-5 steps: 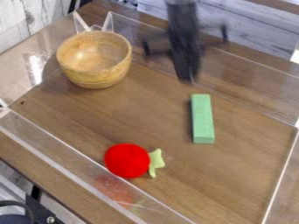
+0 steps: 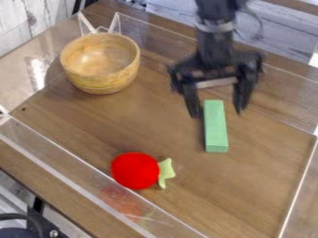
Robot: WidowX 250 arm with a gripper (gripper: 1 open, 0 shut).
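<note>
The dark, motion-blurred gripper hangs over the upper middle of the wooden board, just above a light green bar lying lengthwise on it; its fingers appear spread apart. A tan wooden bowl sits at the upper left. A red round object with a pale green tip lies at the lower middle.
The wooden board has bare room at the left middle and lower right, bordered by clear edging. A coiled dark cable shows at the bottom left corner.
The gripper has moved down and to the right in the view, toward the green bar. The bowl, bar and red object have not visibly moved.
</note>
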